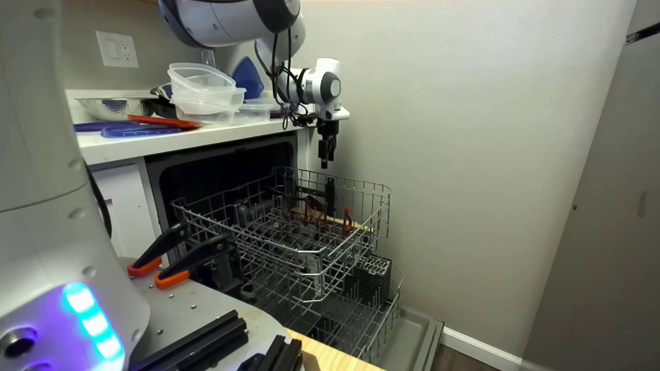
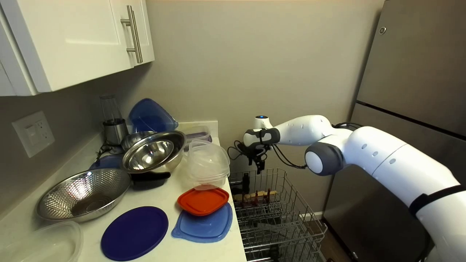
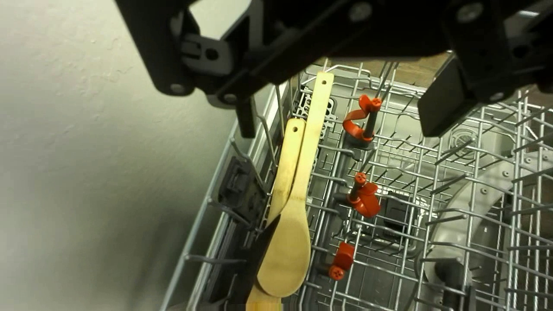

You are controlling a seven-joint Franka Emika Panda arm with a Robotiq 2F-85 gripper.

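Note:
My gripper hangs above the far, wall-side part of the dishwasher's upper rack. Its fingers stand wide apart in the wrist view, and the gap between them is empty, so it is open. Below it, along the rack's side, lies a pale wooden spoon with its bowl toward the bottom of the view. A second wooden utensil rests alongside and partly under it. Something dark shows beside the spoon's bowl. Orange clips sit on the rack to the right of the spoon.
A plain wall runs close beside the rack. On the counter are steel bowls, a colander, clear containers, a red lid and blue lids. The lower rack is also pulled out.

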